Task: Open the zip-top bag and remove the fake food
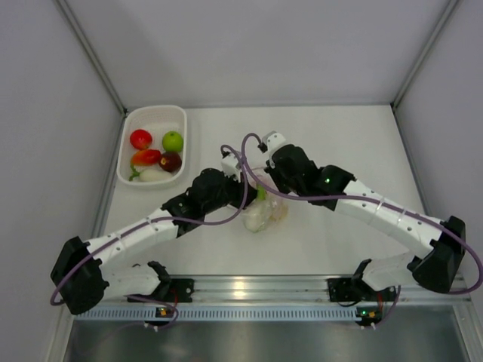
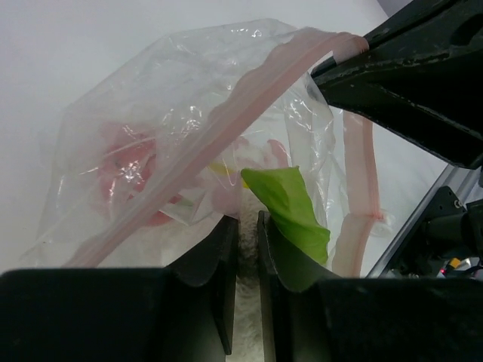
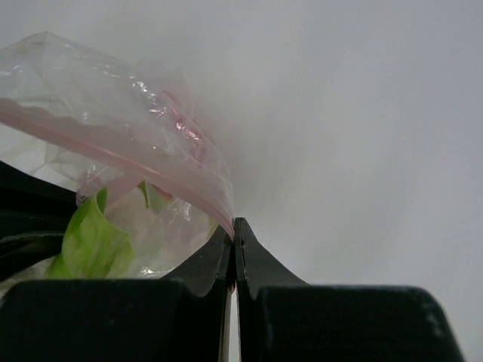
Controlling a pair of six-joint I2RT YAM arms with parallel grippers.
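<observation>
The clear zip bag (image 1: 264,215) with pink seal stands between both grippers on the table, red and pink food showing through. In the left wrist view, my left gripper is shut on a pale, elongated food item with a green leaf (image 2: 287,204), inside the bag's mouth. My right gripper is shut at the bag's pink seal strip (image 3: 189,192), holding the rim in its fingertips.
A white bin (image 1: 127,121) at the left holds several fake fruits and vegetables. Open table (image 1: 355,151) lies to the right and behind the bag. Walls border the table.
</observation>
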